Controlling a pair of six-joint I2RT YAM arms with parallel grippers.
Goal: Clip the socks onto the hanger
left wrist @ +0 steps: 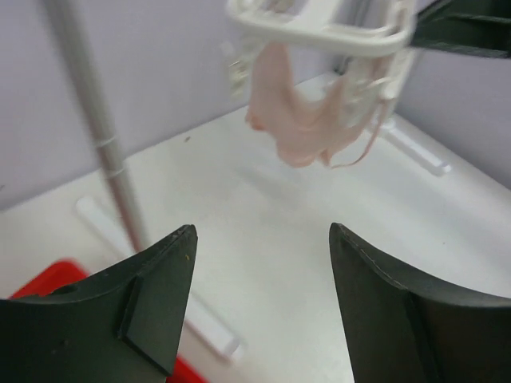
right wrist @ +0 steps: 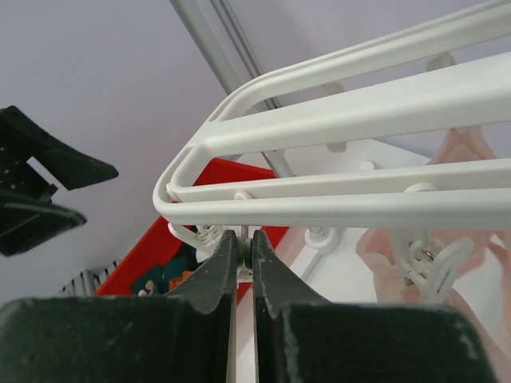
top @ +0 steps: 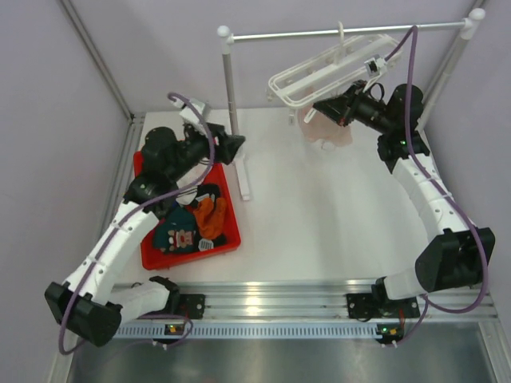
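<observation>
A white clip hanger hangs from the rail, with pink fabric below it, blurred in the left wrist view. My right gripper is shut on a thin white stem of the hanger beneath its frame; a white clip hangs further along, near the pink fabric. My left gripper stands open above the red bin, away from the hanger, with nothing between its fingers.
The bin holds dark, white and orange socks. The rack's left post stands between bin and hanger. The middle of the table is clear.
</observation>
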